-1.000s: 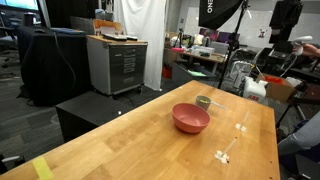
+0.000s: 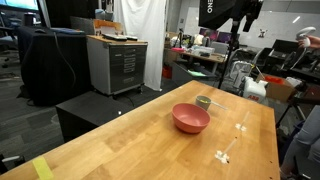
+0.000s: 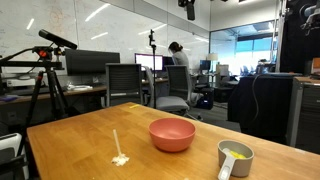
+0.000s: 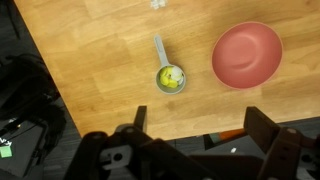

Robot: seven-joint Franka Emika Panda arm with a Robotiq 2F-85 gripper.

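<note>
My gripper is open and empty, held high above the table; its two dark fingers stand wide apart along the bottom of the wrist view. Below it is a small grey pot [image 4: 171,90] with a pale handle [image 4: 160,48] and something yellow-green inside. To the pot's right in that view lies a red bowl [image 4: 246,55], whose inside looks empty. Exterior view 2 has the bowl [image 3: 172,134] at the middle of the table and the pot [image 3: 237,160] nearer the camera, towards the right. Neither is touched by the gripper.
A thin white utensil [image 3: 120,146] rests on the wooden table [image 2: 120,150], apart from the bowl. Much of the tabletop is bare. Beyond its edge stand a grey drawer cabinet [image 2: 117,67] and an office chair [image 3: 180,88].
Across exterior view 1 the arm and gripper have moved left, high over the table. The bowl, pot and white utensil have stayed where they were.
</note>
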